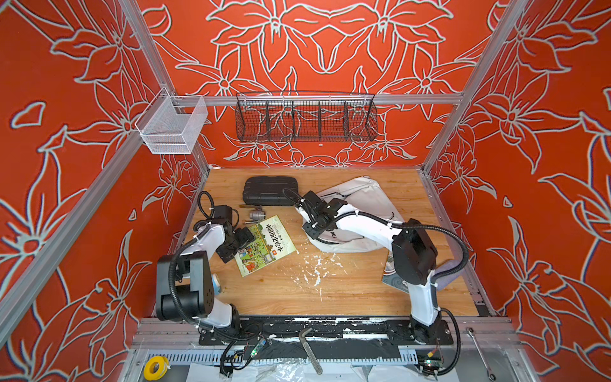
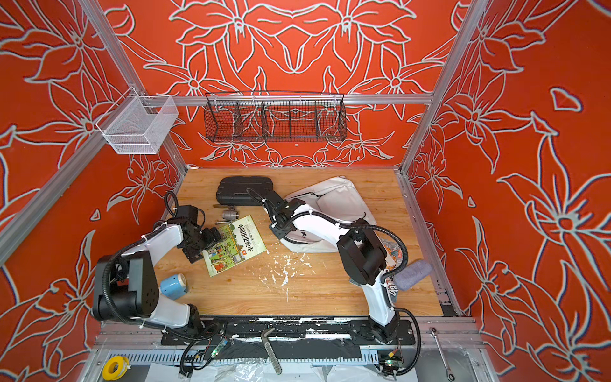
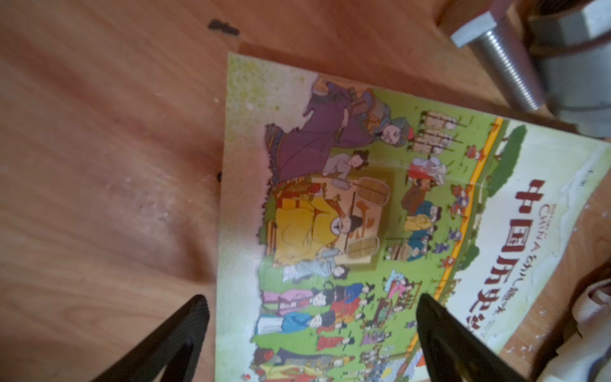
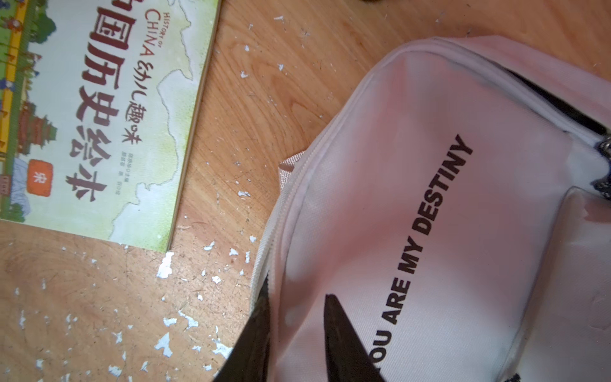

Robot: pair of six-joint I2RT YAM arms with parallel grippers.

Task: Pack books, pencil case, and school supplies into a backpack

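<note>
A green-and-cream picture book lies flat left of centre, cover up. My left gripper stands open over the book's left edge, with nothing held between its fingers. The white backpack lies on its side right of centre, partly covered by my right arm; its printed panel and zipped edge fill much of the right wrist view. My right gripper is at the bag's near left edge, fingers partly apart with the piped edge passing between them; whether they touch it is unclear.
A black case rests at the back, with metal parts before it. A blue cylinder lies on its side near the left arm; a grey roll lies far right. White flakes litter the otherwise clear front middle.
</note>
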